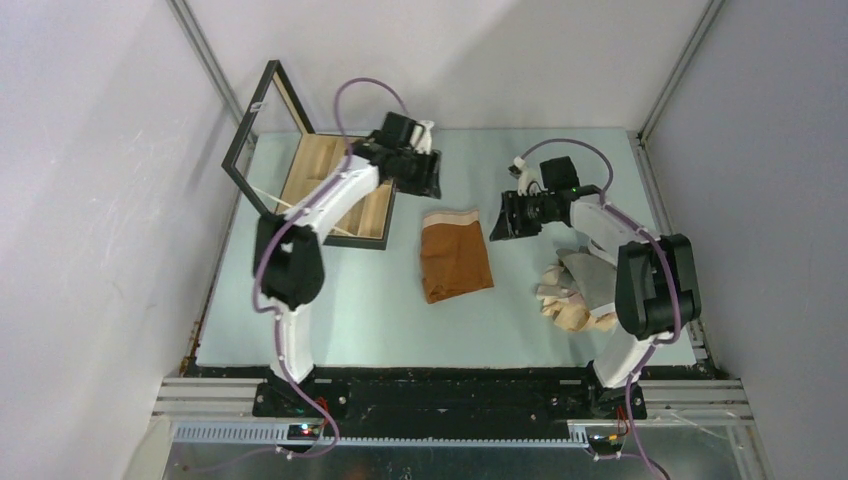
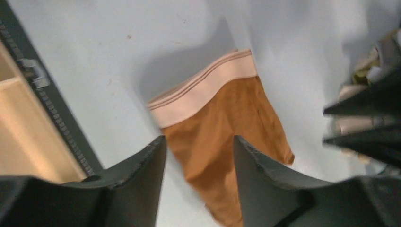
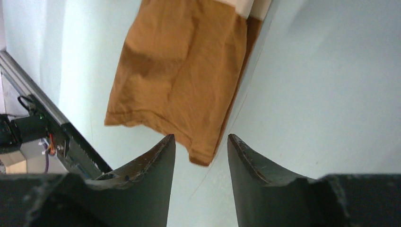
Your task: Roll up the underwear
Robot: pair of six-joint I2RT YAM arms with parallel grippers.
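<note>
The brown underwear (image 1: pixel 452 258) with a pale waistband lies folded flat on the light table, also seen in the left wrist view (image 2: pixel 217 123) and right wrist view (image 3: pixel 189 75). My left gripper (image 1: pixel 420 175) is raised above and left of it, by the box, blurred in motion, fingers apart and empty (image 2: pixel 198 151). My right gripper (image 1: pixel 515 220) hovers just right of the cloth, open with nothing between its fingers.
A wooden compartment box (image 1: pixel 310 170) with its lid raised stands at the back left. A pile of clothes (image 1: pixel 580 295) lies at the right. The front middle of the table is clear.
</note>
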